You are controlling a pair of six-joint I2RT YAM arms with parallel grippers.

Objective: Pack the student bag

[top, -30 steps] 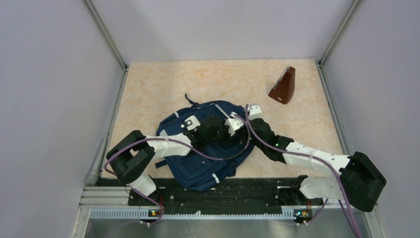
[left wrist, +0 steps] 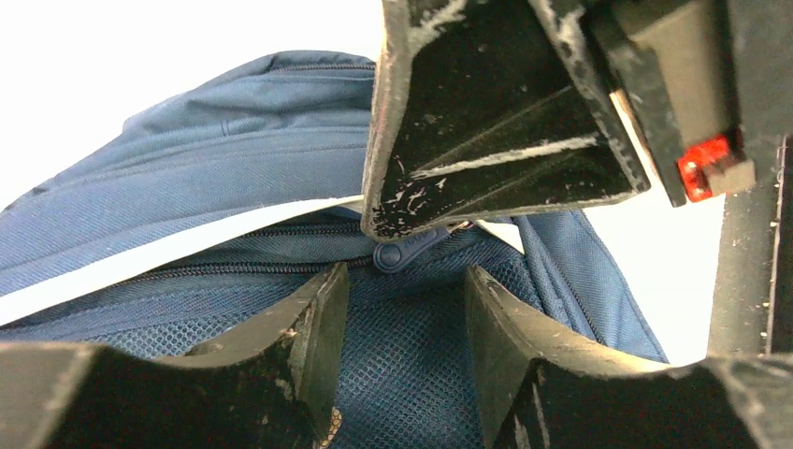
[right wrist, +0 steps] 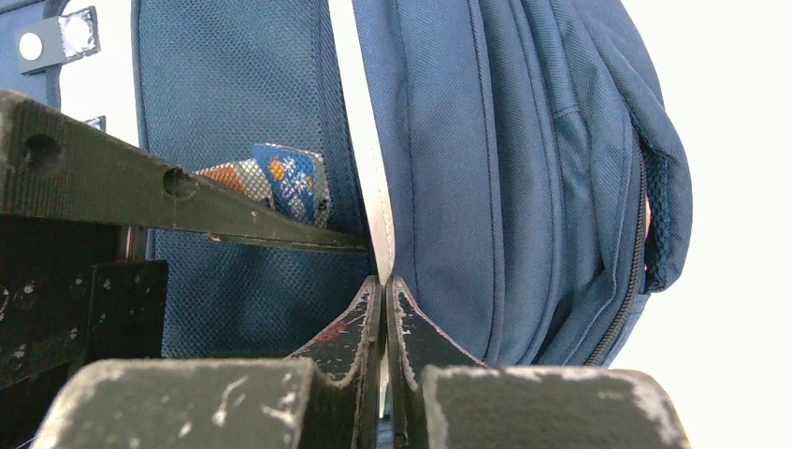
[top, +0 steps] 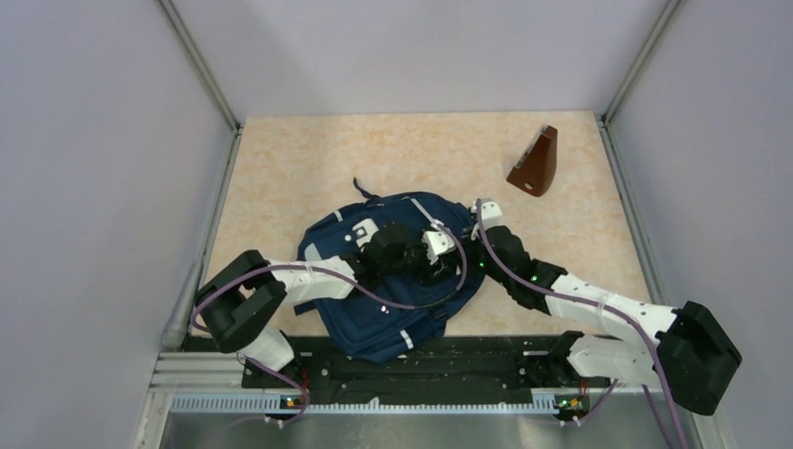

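A navy backpack lies on the table under both arms. In the left wrist view, my left gripper is open over the bag's mesh, beside a zipper pull on a dark zipper. In the right wrist view, my right gripper is shut on a pale reflective strip of the bag. A patterned item shows partly behind a dark gripper part there. Both grippers are close together at the bag's right portion in the top view, largely hidden by the arms.
A brown wedge-shaped object stands at the back right. The table is bare behind the bag and to its right, except for the brown wedge-shaped object. Walls border the workspace at back and sides.
My right arm has moved slightly to the right, and the bag's upper right edge has shifted a little with it. The left arm has shifted very slightly.
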